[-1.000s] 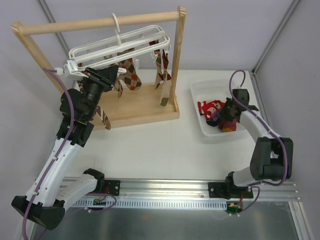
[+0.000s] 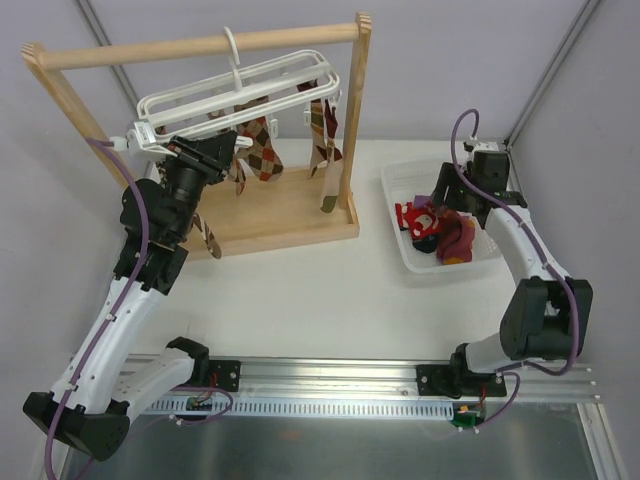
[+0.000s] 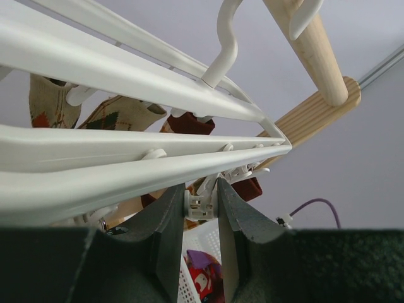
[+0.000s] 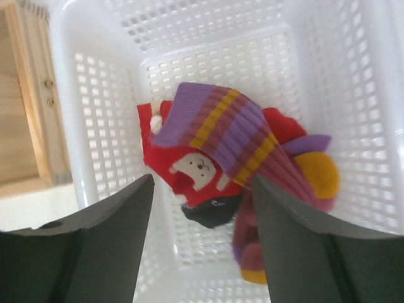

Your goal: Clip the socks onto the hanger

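The white hanger (image 2: 240, 90) hangs on the wooden rack, with patterned socks (image 2: 260, 155) clipped along it. My left gripper is shut on a white clip at the hanger's front rail. My right gripper (image 2: 455, 180) is open over the white basket (image 4: 95, 126). In the right wrist view, a striped purple, red and yellow sock (image 4: 227, 132) lies on red socks (image 4: 189, 170) in the basket, with nothing between the fingertips.
The wooden rack's base (image 2: 280, 225) stands left of the basket. The white table (image 2: 320, 300) is clear in front of the rack and between the arms.
My right gripper has risen over the basket; the striped purple sock lies below it. The left arm has not visibly moved.
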